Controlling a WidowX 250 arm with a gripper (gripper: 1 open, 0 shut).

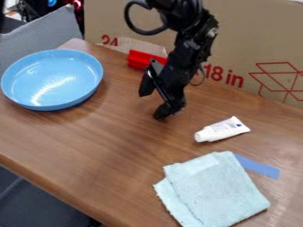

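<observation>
My black gripper [158, 96] hangs low over the middle of the wooden table [106, 151], its fingertips at or just above the bare surface, open with nothing visible between them. A red object [138, 59] lies behind it, partly hidden by the arm. A blue plate [52, 79] sits to the left. A white tube [221, 129] lies to the right, and a folded pale blue cloth [211, 190] is at the front right.
A blue strip [263, 168] lies beside the cloth. A cardboard box [267, 49] stands along the back edge. The front centre of the table is clear.
</observation>
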